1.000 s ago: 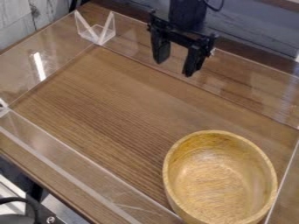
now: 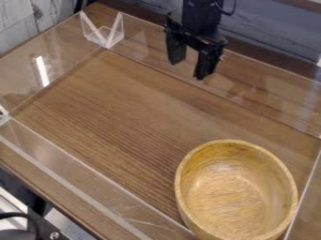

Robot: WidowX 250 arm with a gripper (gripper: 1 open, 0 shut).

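Note:
The black robot gripper (image 2: 192, 52) hangs at the top middle of the camera view, over the back of the wooden board. Its two dark fingers point down; whether they are open or shut is hard to tell, and nothing can be made out between them. A large yellow bowl (image 2: 236, 160) sits at the lower right, well in front of the gripper and apparently empty.
A clear plastic holder (image 2: 103, 30) stands at the back left of the board (image 2: 126, 117). Transparent walls or strips line the left and right edges. The middle of the board is bare. A black cable lies at the lower left corner.
The gripper has moved slightly, and its fingers look somewhat closer together. The bowl and holder have not moved.

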